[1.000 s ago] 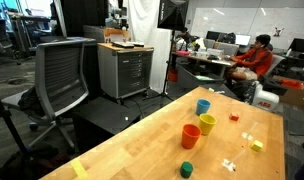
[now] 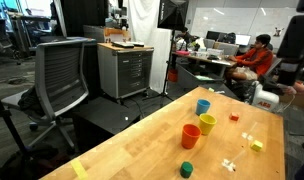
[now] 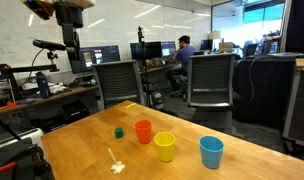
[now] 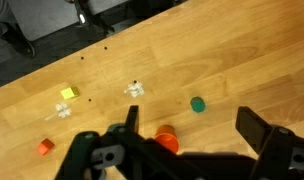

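My gripper hangs high above the wooden table, fingers wide apart and nothing held. Between and below the fingers, the red cup [image 4: 166, 138] shows partly, with a small dark green object [image 4: 197, 104] farther up. A yellow cup [image 2: 207, 124] and a blue cup [image 2: 203, 106] stand behind the red one in exterior view 1; the wrist view does not show them clearly. A yellow block [image 4: 70, 91] and a small red block [image 4: 45, 146] lie to the left in the wrist view. All three cups look upright.
White pieces [image 4: 135, 89] lie flat on the table near the blocks. Bare wood [image 2: 127, 155] stretches across the table's near left part. Office chairs [image 3: 211, 80] stand beyond the table edge. A person in red sits at a far desk.
Dark parts of the arm have come into exterior view 1 at the upper right, where little of it showed before. The cups and blocks have stayed in place.
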